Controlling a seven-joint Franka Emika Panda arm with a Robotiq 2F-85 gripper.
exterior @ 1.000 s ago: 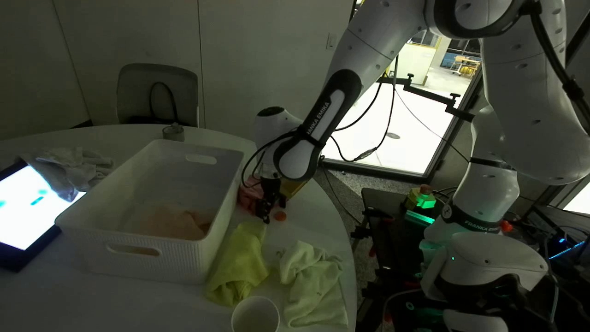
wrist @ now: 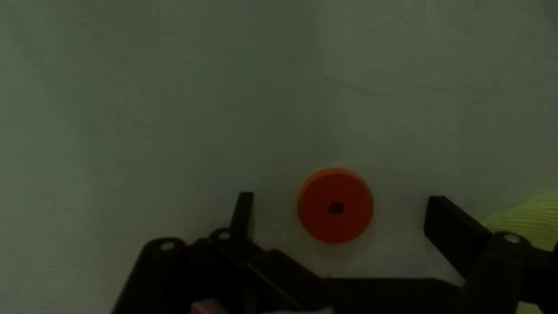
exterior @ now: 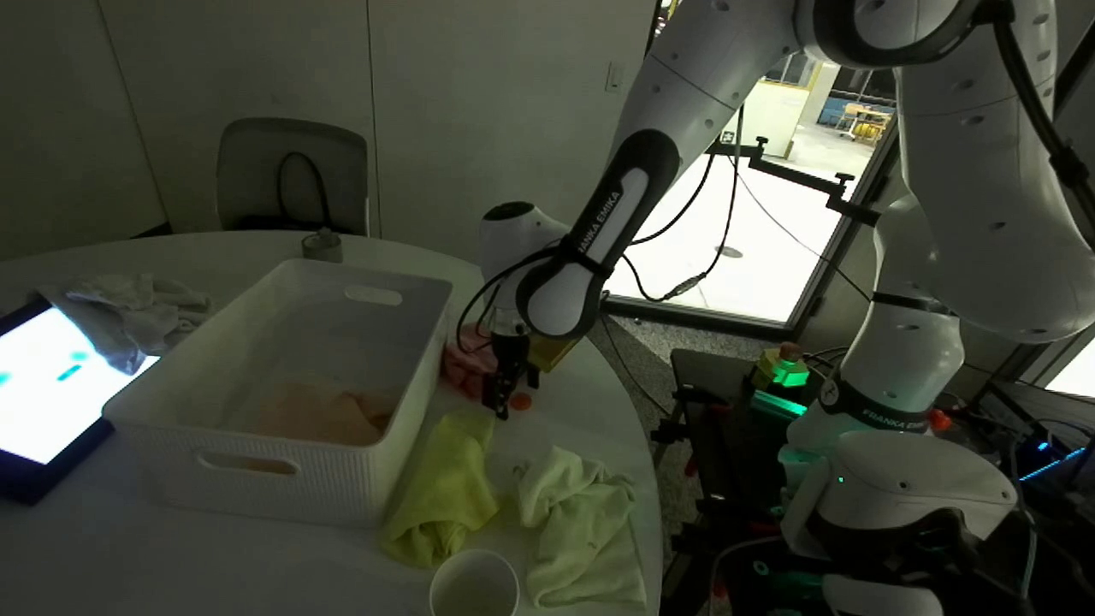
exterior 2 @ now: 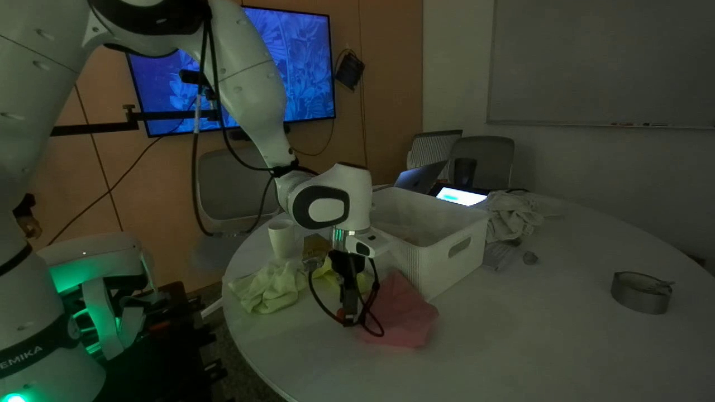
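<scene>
A small round orange-red disc [wrist: 335, 207] with a dark hole at its centre lies on the white table. In the wrist view my gripper stands open, one finger on each side of the disc with clear space between. Exterior view 1 has the gripper [exterior: 503, 402] low over the table, with the disc [exterior: 521, 401] close to its fingers. From exterior view 2 the gripper [exterior 2: 349, 315] hides most of the disc. A red cloth [exterior 2: 402, 315] is bunched up beside the gripper.
A white basket [exterior: 416, 411] with an orange cloth [exterior: 318, 411] inside stands left of the gripper in exterior view 1. Nearby lie a yellow cloth [exterior: 448, 493] and a pale green cloth [exterior: 580, 524]. A white cup [exterior: 474, 587] sits at the front.
The arm and gripper have shifted slightly to the right in exterior view 1, closer to the disc. The disc, cloths and basket have stayed in place.
</scene>
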